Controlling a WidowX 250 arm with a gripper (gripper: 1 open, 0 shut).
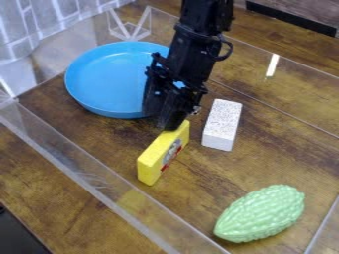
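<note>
My black gripper (169,117) reaches down from the top centre to a yellow block (162,154) with a red label, its lower end at the block's upper end. The block is tilted up on its edge. The fingertips are dark and hard to make out, so I cannot see whether they grip it.
A blue bowl (93,74) sits at upper left. A white speckled block (217,126) lies right of the yellow one. A green bumpy melon (260,212) is at lower right. The wooden floor (79,179) is clear at lower left, inside clear walls.
</note>
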